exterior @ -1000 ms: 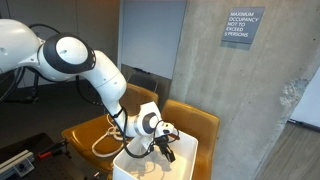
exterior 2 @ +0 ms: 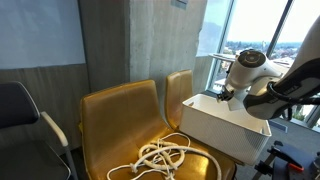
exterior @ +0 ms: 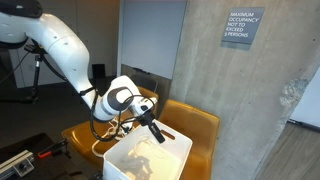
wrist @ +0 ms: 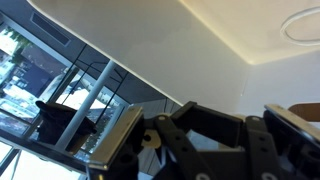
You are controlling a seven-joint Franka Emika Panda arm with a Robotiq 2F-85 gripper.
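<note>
My gripper [exterior: 157, 132] is over the white bin [exterior: 118, 165], near its back side, and points down at an angle. It looks shut, with nothing showing between its fingers. In exterior view 2 the gripper [exterior 2: 228, 94] hangs above the far part of the bin [exterior 2: 212, 124]. A white rope [exterior 2: 162, 156] lies in loose loops on a tan chair seat beside the bin. The wrist view shows the bin's pale wall [wrist: 130, 42] and a white curve of cord inside.
Tan chairs [exterior: 200, 124] stand behind the bin, and another tan chair [exterior 2: 122, 112] holds the rope. A black chair [exterior 2: 28, 125] is at the left of exterior view 2. A concrete wall [exterior: 250, 85] closes off the back.
The arm has drawn back to the left and the gripper has risen from low inside the bin to near its back side. The rope on the chair looks unmoved.
</note>
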